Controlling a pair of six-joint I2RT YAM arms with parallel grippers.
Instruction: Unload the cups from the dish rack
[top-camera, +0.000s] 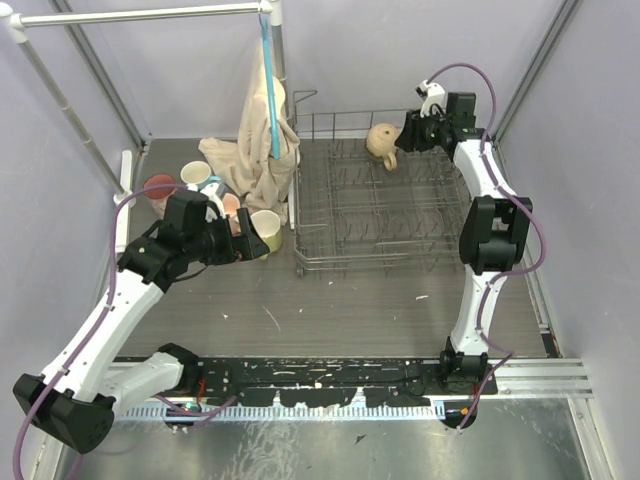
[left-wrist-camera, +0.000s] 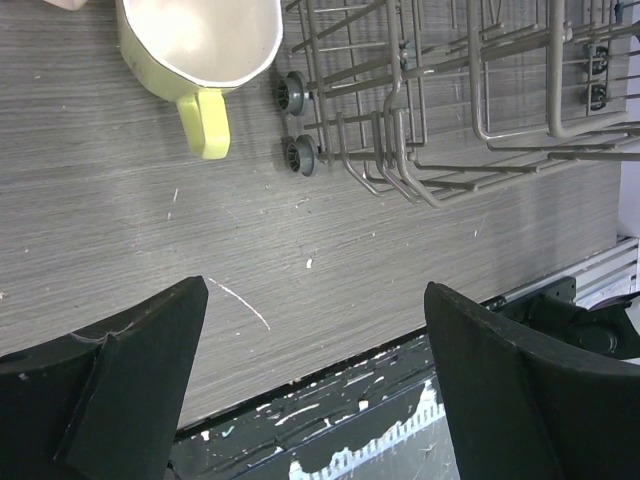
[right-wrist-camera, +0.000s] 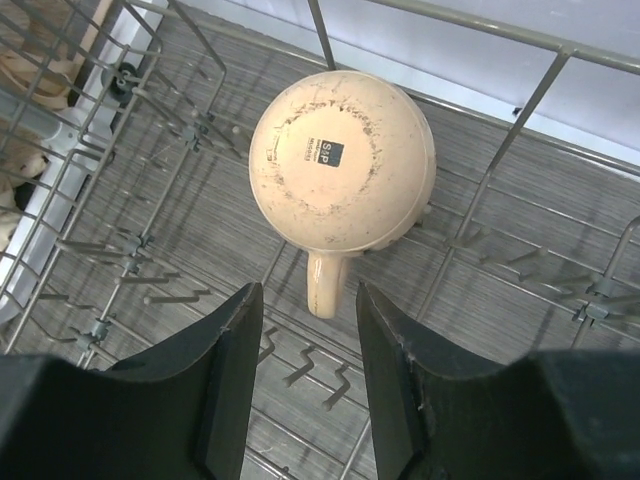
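Note:
An upside-down cream cup (top-camera: 383, 142) rests in the back of the wire dish rack (top-camera: 330, 262); in the right wrist view its handle (right-wrist-camera: 325, 285) points down between the open fingers of my right gripper (top-camera: 408, 135), apparently untouched. My left gripper (top-camera: 240, 240) is open over the floor left of the rack, near a pale yellow cup (left-wrist-camera: 200, 40) with its handle toward it. Several other cups, including a red one (top-camera: 160, 190) and a white one (top-camera: 195, 172), stand at the back left, partly hidden by my left arm.
A draped beige cloth (top-camera: 265, 170) and a blue strip hang from a white frame left of the rack. Bare grey floor (top-camera: 370, 315) lies in front of the rack. Walls enclose both sides.

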